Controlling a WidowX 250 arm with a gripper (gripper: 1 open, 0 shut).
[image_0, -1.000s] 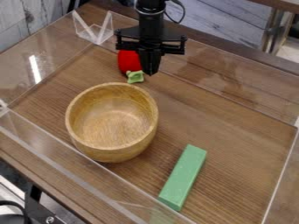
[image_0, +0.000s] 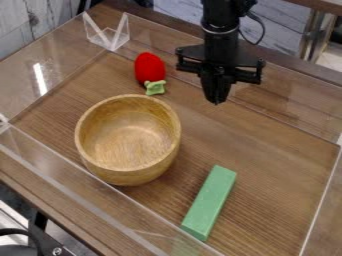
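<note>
My gripper (image_0: 217, 82) hangs over the upper middle of the wooden table, black, pointing down; whether its fingers are apart is hard to make out. To its left lie a red object (image_0: 150, 67) and a small green piece (image_0: 155, 87) just below it. A tan wooden bowl (image_0: 104, 137) sits at the lower left of the gripper. A long green block (image_0: 210, 202) lies at the lower right.
A clear plastic item (image_0: 107, 29) stands at the upper left. The table (image_0: 267, 150) is otherwise bare on the right and in the middle. A dark round shape (image_0: 16, 243) shows at the bottom left corner.
My gripper has moved right, away from the red object and small green piece, which are now fully in view. The bowl and green block have not moved.
</note>
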